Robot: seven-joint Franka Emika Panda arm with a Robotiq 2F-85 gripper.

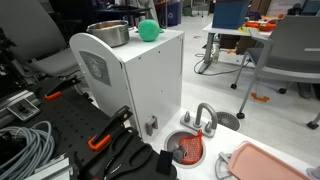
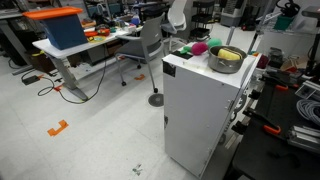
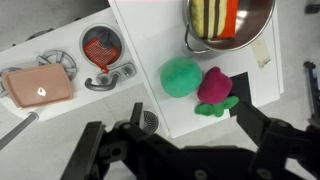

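My gripper is open above the white top surface in the wrist view, with its black fingers spread wide and nothing between them. Ahead of the fingers lie a round green object (image 3: 181, 77) and a magenta toy vegetable (image 3: 215, 86) with green leaves. At the top stands a metal pot (image 3: 254, 32) holding a yellow-and-brown striped piece (image 3: 210, 16) and something orange. The same pot (image 1: 110, 34) and green object (image 1: 149, 30) sit on top of the white cabinet (image 1: 160, 80) in exterior view 1. Where the gripper is in the exterior views is hard to make out.
Beside the cabinet, a small sink (image 1: 170, 143) holds a red utensil (image 1: 199, 134), near a faucet (image 1: 207, 113). A pink board (image 1: 262, 163) lies to its right. Coiled cable (image 1: 25, 150) rests on the black surface. Chairs and a table with a blue bin (image 2: 56, 28) stand behind.
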